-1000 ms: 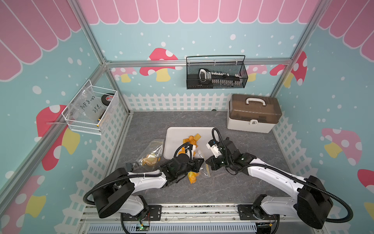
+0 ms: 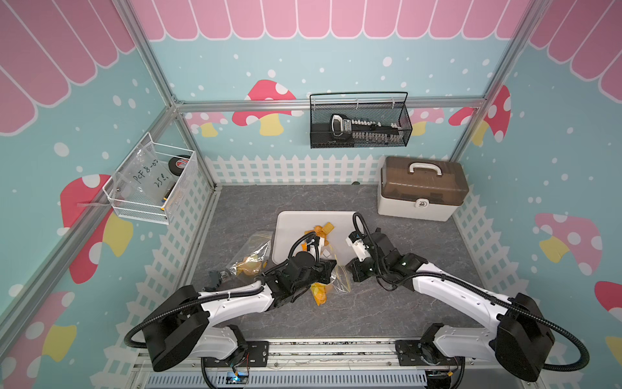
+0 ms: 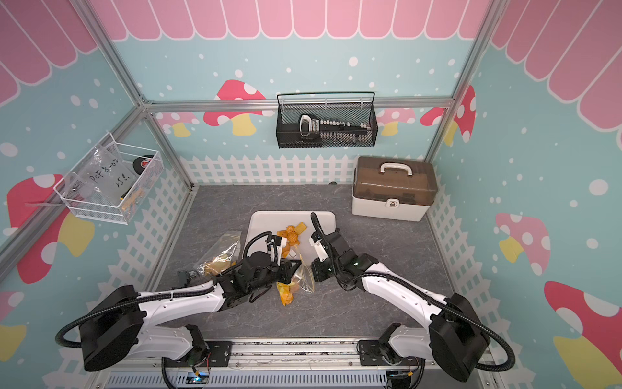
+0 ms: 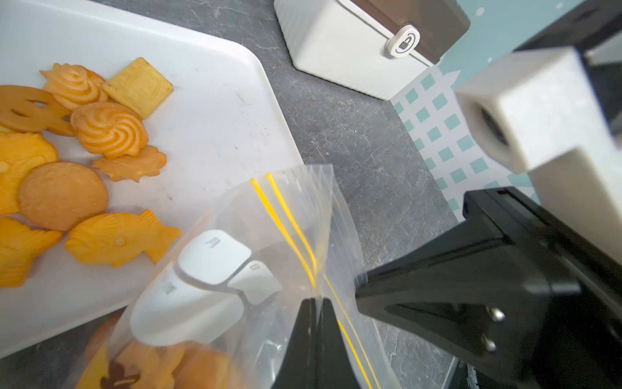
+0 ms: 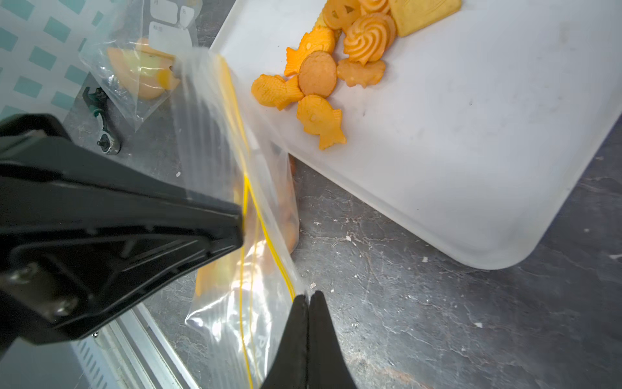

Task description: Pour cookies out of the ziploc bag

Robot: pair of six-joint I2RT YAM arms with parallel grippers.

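The clear ziploc bag (image 4: 210, 256), with white label patches and yellow zip lines, has wrapped cookies in its lower part (image 2: 318, 293). My left gripper is shut on one side of its mouth. In the right wrist view, the zip lines spread apart into a narrow gap; my right gripper has its tips shut on the other side, at the film's edge. Loose cookies (image 4: 110, 133), of fish, swirl and square shapes, lie in a pile on the white tray (image 5: 479, 149), just beyond the bag.
A second clear bag of cookies (image 2: 251, 259) lies left of the tray, near a dark tool (image 5: 103, 120). A brown-lidded box (image 2: 422, 188) stands at the back right. The tray's right part is bare, and the grey tabletop (image 2: 243, 207) is open behind it.
The bag's mouth sides have come apart.
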